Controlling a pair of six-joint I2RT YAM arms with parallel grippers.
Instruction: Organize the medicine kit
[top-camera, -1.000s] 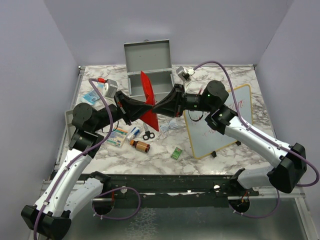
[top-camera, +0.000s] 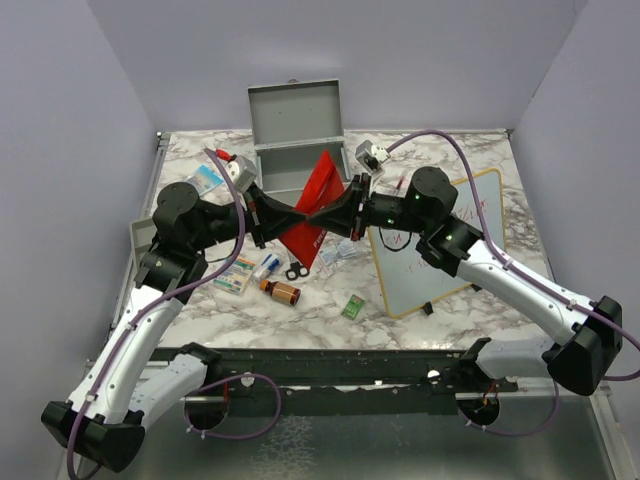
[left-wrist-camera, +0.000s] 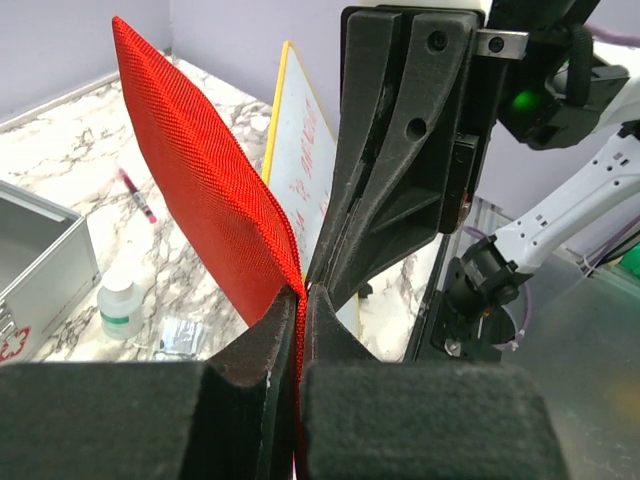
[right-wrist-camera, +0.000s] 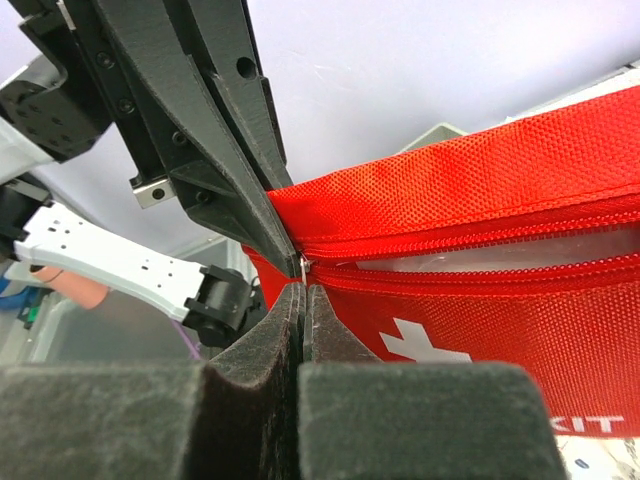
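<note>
A red zippered pouch (top-camera: 320, 190) with a white cross (right-wrist-camera: 410, 335) hangs between my grippers above the table. My left gripper (top-camera: 298, 215) is shut on the pouch's edge, which runs into its fingertips (left-wrist-camera: 298, 295) in the left wrist view. My right gripper is shut at the zipper pull, beside the pouch's zipper, which shows partly parted. The other gripper's fingers are close beside each at the fabric.
An open grey metal box (top-camera: 298, 160) stands at the back. A brown bottle (top-camera: 280, 291), scissors (top-camera: 297, 270), a white bottle (left-wrist-camera: 120, 310) and small packets lie below. A whiteboard (top-camera: 430, 280) stands at the right.
The pouch has widened in the top view since a second ago. The left arm has shifted slightly, its wrist turning; the right arm has moved a little.
</note>
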